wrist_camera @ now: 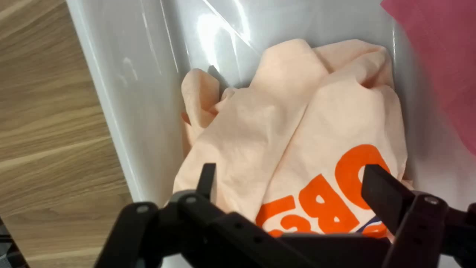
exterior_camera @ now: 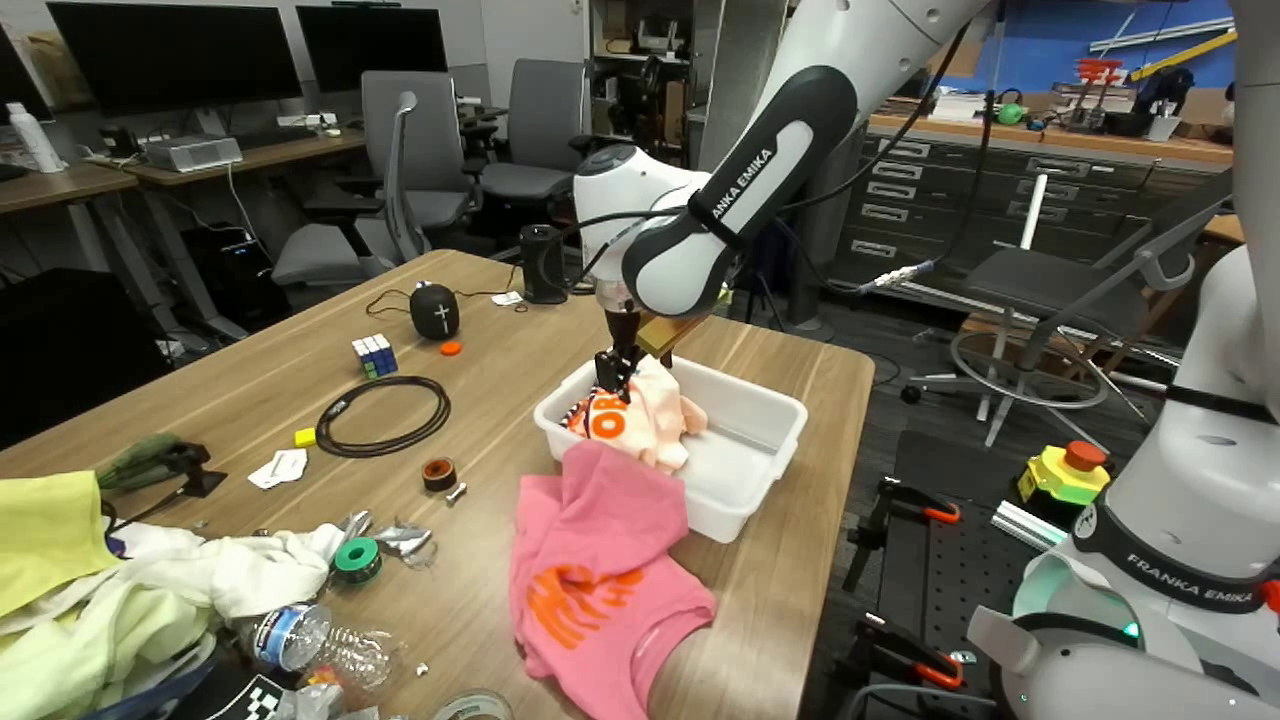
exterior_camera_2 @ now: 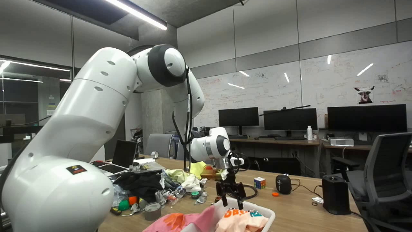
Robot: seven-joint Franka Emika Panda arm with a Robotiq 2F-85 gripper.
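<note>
A peach cloth (wrist_camera: 285, 116) with orange lettering lies bunched in one end of the white bin (exterior_camera: 750, 486). Over that cloth my gripper stands open, its two black fingers spread apart with the lettered part between and below them. In exterior view 1 the gripper (exterior_camera: 615, 374) reaches down at the bin's far left corner, close to the cloth; whether it touches is hard to tell. A pink shirt (exterior_camera: 606, 576) with an orange print drapes over the bin's near wall and onto the table.
To the left on the table (exterior_camera: 480, 324) are a coiled black cable (exterior_camera: 384, 449), a Rubik's cube (exterior_camera: 374, 355), a black speaker (exterior_camera: 434, 312) and a tape roll (exterior_camera: 439, 474). A pile of cloths (exterior_camera: 180, 588) and a plastic bottle (exterior_camera: 318, 642) lie at the near left. The bin's right end is empty.
</note>
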